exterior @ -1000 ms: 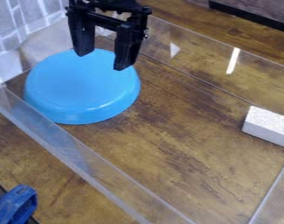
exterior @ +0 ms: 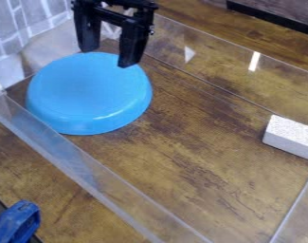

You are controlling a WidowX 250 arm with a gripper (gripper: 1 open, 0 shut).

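My dark gripper [exterior: 111,38] hangs at the top of the view, over the back of a round blue lid-like disc [exterior: 89,93] lying on the wooden surface [exterior: 194,166]. Whether the fingers are open or shut is hard to tell from this angle.
A white block [exterior: 290,135] lies at the right. A blue object [exterior: 12,223] lies at the lower left corner. Clear transparent walls cross the foreground and back. Crumpled clear or white material is at the upper left. The middle right of the wood is bare.
The gripper has moved up, away from the blue disc, since about a second ago. The disc and the white block have not moved.
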